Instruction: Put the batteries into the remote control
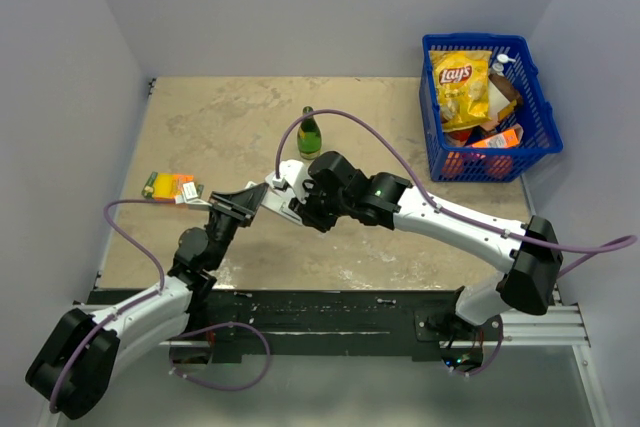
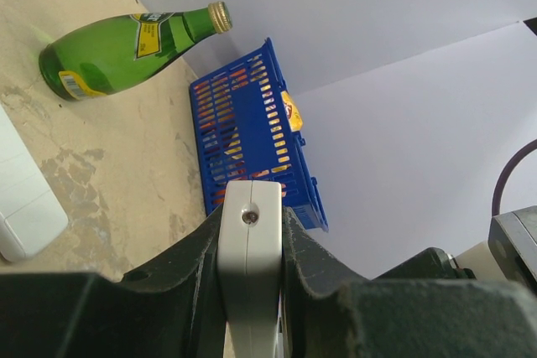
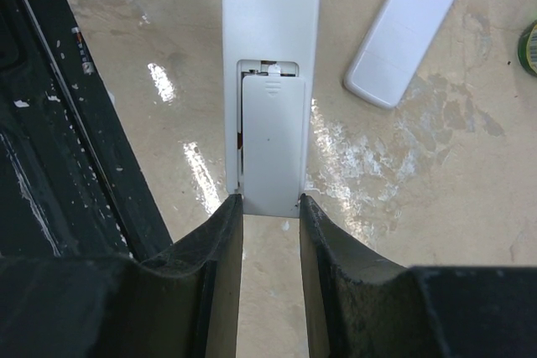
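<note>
The white remote (image 2: 248,266) is clamped in my shut left gripper (image 1: 252,203), its end facing the left wrist camera. In the right wrist view its back shows the battery compartment, with a smaller white cover (image 3: 273,144) lying in or over it and a narrow gap along the left side and top. My right gripper is shut at the lower end of that cover. A second white slab (image 3: 403,31) lies flat on the table beside them. Whether batteries are inside is hidden.
A green bottle (image 1: 309,137) stands behind the grippers. A blue basket (image 1: 435,147) with snacks fills the back right corner. Yellow and orange packaging (image 1: 162,187) lies at the left. The table's dark front edge (image 3: 50,148) runs close by.
</note>
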